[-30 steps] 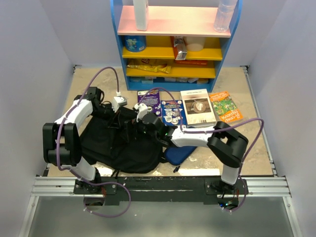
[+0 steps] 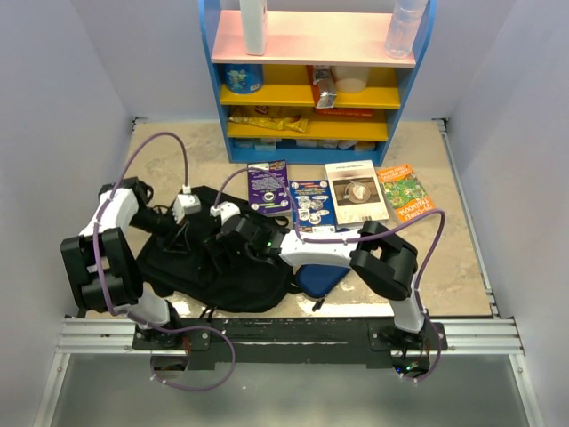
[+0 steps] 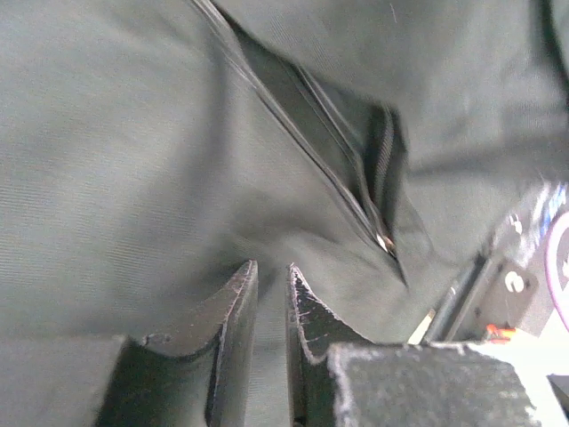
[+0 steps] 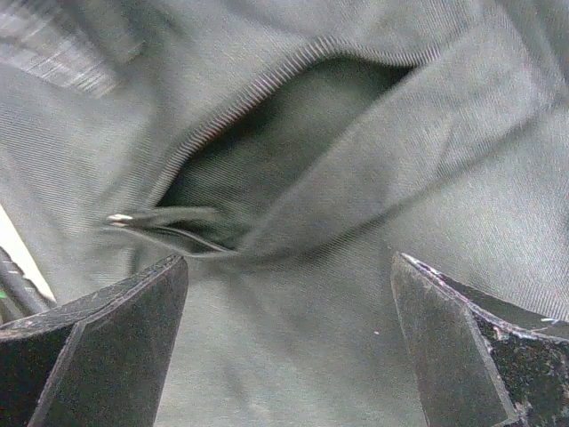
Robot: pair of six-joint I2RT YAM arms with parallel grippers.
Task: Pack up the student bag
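The black bag (image 2: 231, 289) lies flat and rumpled on the left of the table. Both grippers are over it. In the left wrist view, my left gripper has its fingertips a little apart above the fabric, below a partly open zipper (image 3: 356, 191), with nothing visible between them. My right gripper stands open over the fabric, below a gaping zipped opening (image 4: 276, 151), with nothing between its fingers.
Books and notebooks (image 2: 356, 191) lie right of the bag, with a blue case (image 2: 320, 280) in front. The shelf unit (image 2: 311, 36) stands at the back. The table is clear at the far right.
The left arm has moved left and toward the front across the bag. The right arm has shifted left, its gripper now farther over the bag's middle.
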